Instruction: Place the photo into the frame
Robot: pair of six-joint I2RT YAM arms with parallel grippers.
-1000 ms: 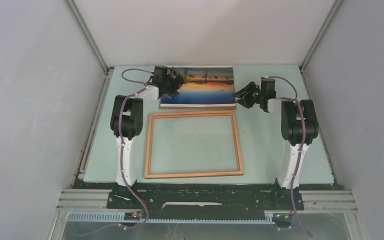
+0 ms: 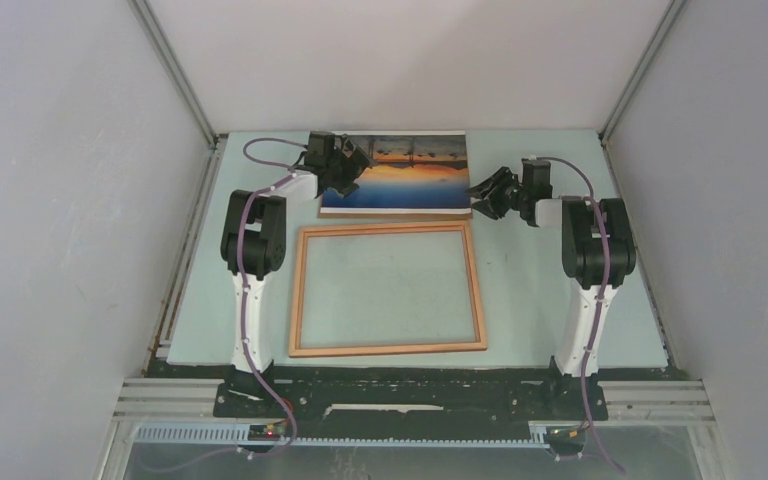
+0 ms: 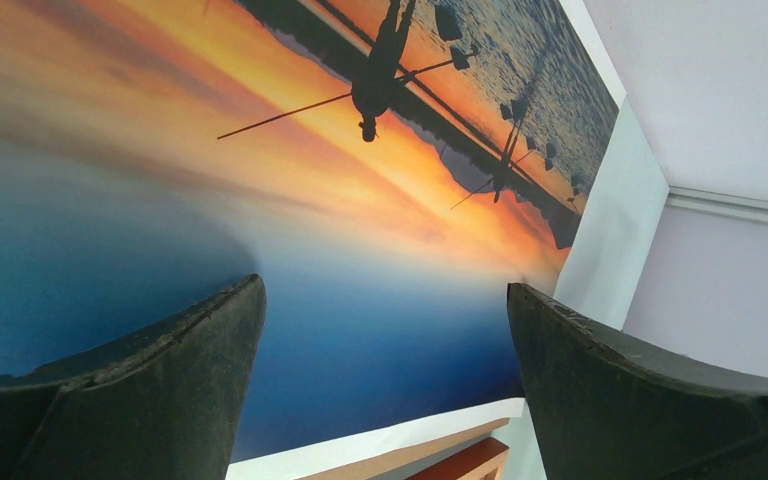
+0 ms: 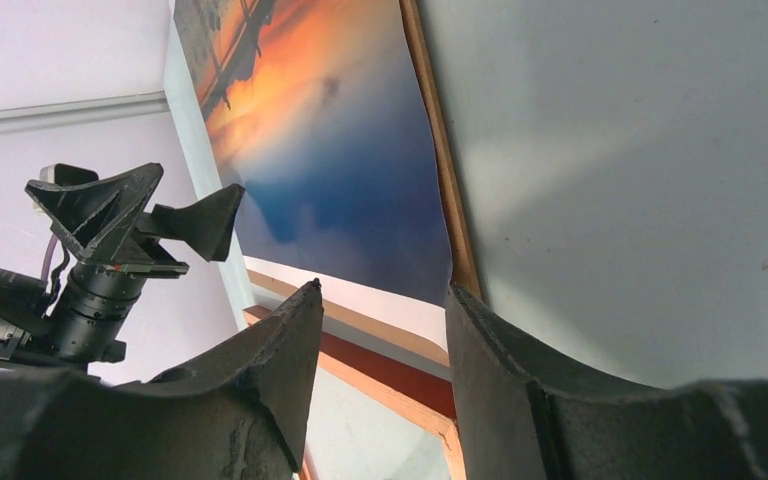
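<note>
A sunset photo [image 2: 410, 180] lies at the back of the table on a thin brown board [image 4: 444, 160], whose edge shows along the photo's right side and front. In front of it lies the empty wooden frame [image 2: 390, 351]. Over the photo's left part my left gripper stands open, with nothing between its fingers. My right gripper is at the photo's front right corner, its fingers apart but closer together than the left ones. In the right wrist view the corner shows between those fingertips; whether they touch it I cannot tell.
White walls [image 2: 50, 220] close in the table at the sides and back. The table is bare to the right of the photo and frame [image 2: 520, 300]. The frame's back edge lies close to the board's front edge.
The right gripper has shifted very slightly towards the front of the table. The left arm, the photo and the frame look unmoved.
</note>
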